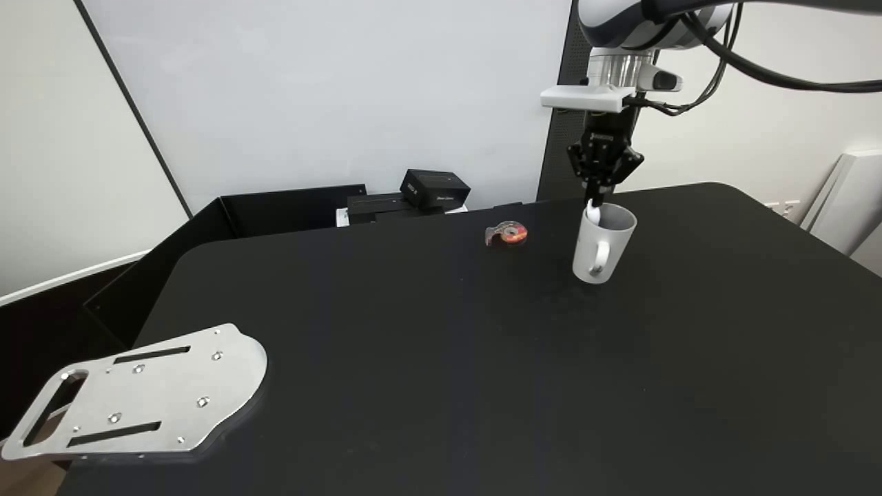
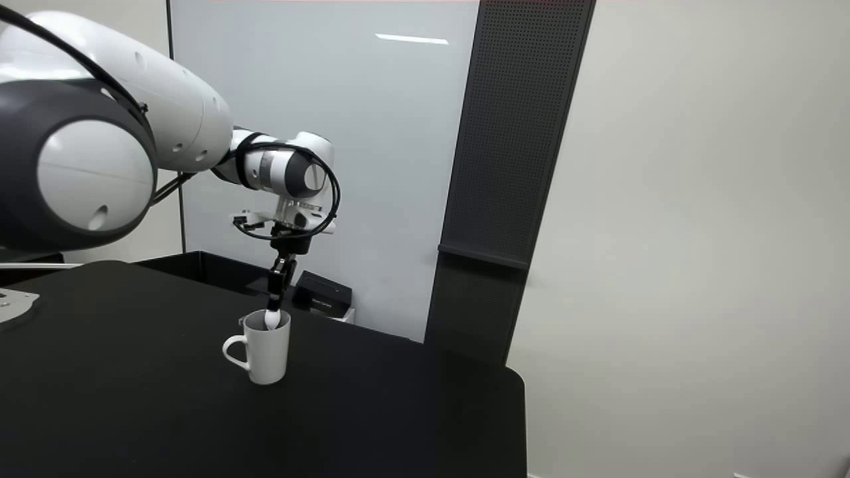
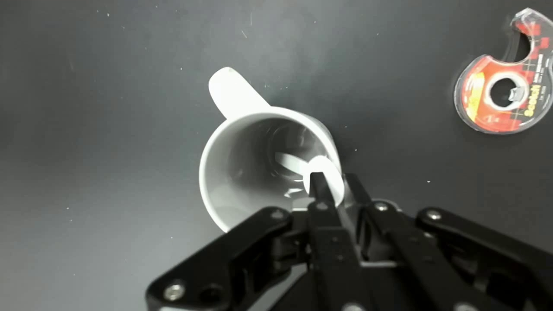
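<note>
A light grey mug (image 1: 601,248) stands on the black table, its handle toward the camera in exterior view 1. Inside it leans a white spoon (image 3: 325,173), bowl end up against the rim and the thinner part reaching down into the cup. My gripper points down over that side of the rim, shut with the spoon's bowl between its fingertips. The fingers hide part of the rim in the wrist view, so I cannot tell whether the mug's wall is pinched too. In exterior view 2 the spoon (image 2: 272,319) still sits within the mug's opening.
A red tape dispenser (image 1: 506,233) lies close to the mug. Black boxes (image 1: 435,189) are in the bin behind the table. A silver metal plate (image 1: 157,388) is at the front left. Most of the tabletop is bare.
</note>
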